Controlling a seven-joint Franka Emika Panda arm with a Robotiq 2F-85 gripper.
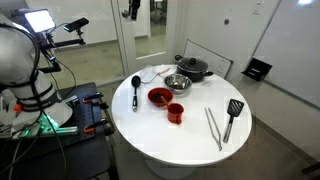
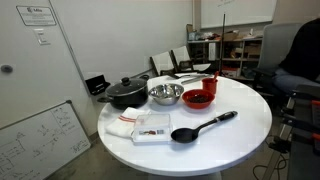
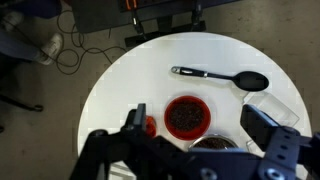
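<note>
My gripper is open above the round white table [image 3: 110,85], its dark fingers wide apart with nothing between them. Under it lies a red bowl [image 3: 187,117] with dark contents, and a red mug [image 3: 151,126] is partly covered by one finger. A black spoon [image 3: 222,75] rests on the table beyond the bowl. At the lower edge of the wrist view, the steel bowl [image 3: 213,143] is partly hidden by my gripper. A clear container [image 3: 270,107] stands by the table's edge, also partly hidden.
A lidded black pot [image 1: 193,68] sits at the back, and a white cloth [image 2: 127,121] lies beside the container. Metal tongs [image 1: 213,128] and a black spatula [image 1: 234,110] lie on the right side. The table's front in exterior view 1 is bare.
</note>
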